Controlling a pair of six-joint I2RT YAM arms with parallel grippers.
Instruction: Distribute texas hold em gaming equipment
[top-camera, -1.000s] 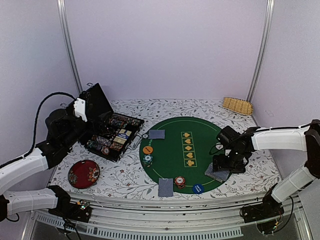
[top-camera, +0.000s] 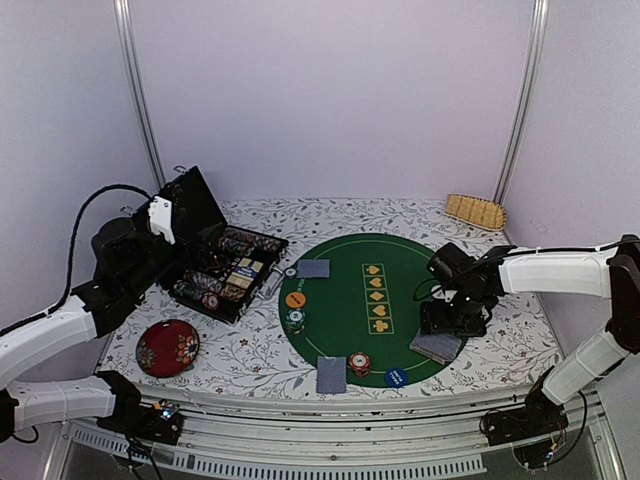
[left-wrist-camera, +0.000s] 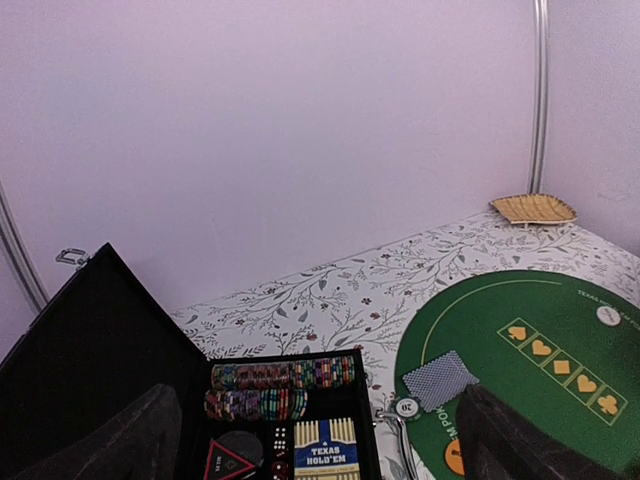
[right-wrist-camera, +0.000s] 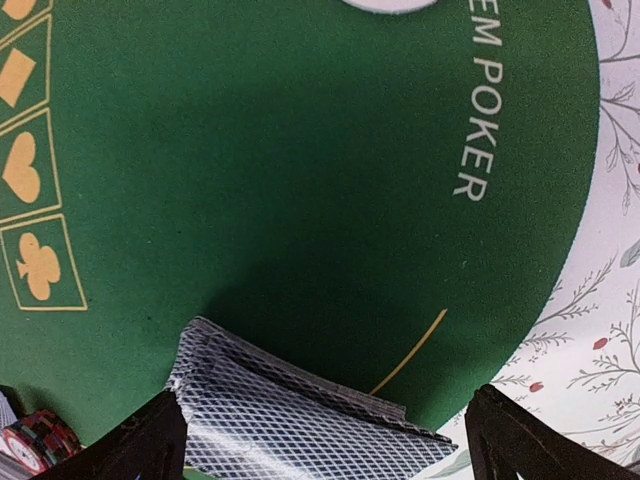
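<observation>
My right gripper is open low over a pile of cards (right-wrist-camera: 300, 430) on the right edge of the green poker mat (top-camera: 340, 290). My left gripper hangs open at the left, by the open chip case (top-camera: 250, 245). More cards lie at the mat's upper left (top-camera: 313, 268) and front (top-camera: 331, 375), with red chips (top-camera: 358, 362), teal chips (top-camera: 295, 320), an orange disc (top-camera: 295, 299) and a blue disc (top-camera: 395, 377).
A red patterned tray (top-camera: 167, 348) lies at the front left, a woven basket (top-camera: 475, 210) at the back right. The patterned table is clear behind the mat.
My right arm moved slightly left and up over the mat's right side. The left arm and the objects on the table look unchanged.
</observation>
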